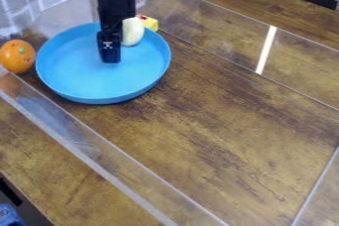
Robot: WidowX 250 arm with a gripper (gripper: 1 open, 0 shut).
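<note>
A blue plate (pixel 99 81) lies at the upper left of the table. My black gripper (pixel 109 42) reaches down from the top edge over the back part of the plate, open. A pale round object (pixel 131 34) is just right of the gripper at the plate's back rim. Whether the fingers touch it is hard to tell.
An orange round object (pixel 18 56) sits left of the plate. A small yellow item (pixel 150 22) lies behind it at the back. The wooden table is clear to the right and front, apart from a thin white strip (pixel 267 50).
</note>
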